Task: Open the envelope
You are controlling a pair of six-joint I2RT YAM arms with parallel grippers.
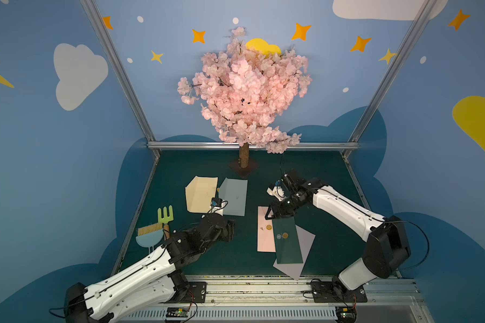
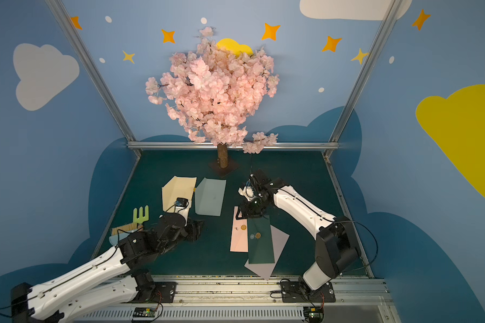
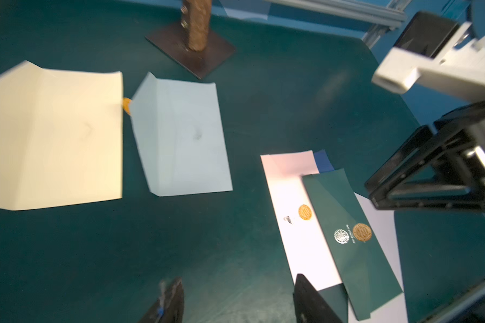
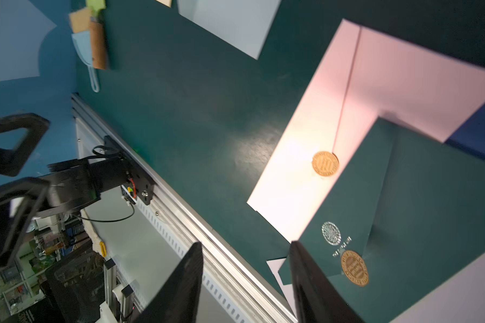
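Note:
A pink envelope (image 4: 301, 161) with a gold seal lies flat, its right side covered by a dark green envelope (image 3: 339, 204) with a gold and a silver seal. Part of a grey envelope (image 1: 307, 242) shows beneath the green one. To the left, a cream envelope (image 3: 80, 140) and a light blue envelope (image 3: 191, 134) each have a flap spread open. Above the bare mat left of the pink envelope, my left gripper stands open and empty. My right gripper is open too, over the pink envelope's far end, with nothing between its fingers.
A navy corner (image 3: 322, 161) pokes out behind the pink envelope. The blossom tree's base (image 1: 243, 165) stands at the back. At the far left lie a green fork (image 1: 166, 214) and a brush with dustpan (image 1: 149, 237). Mid-mat is bare.

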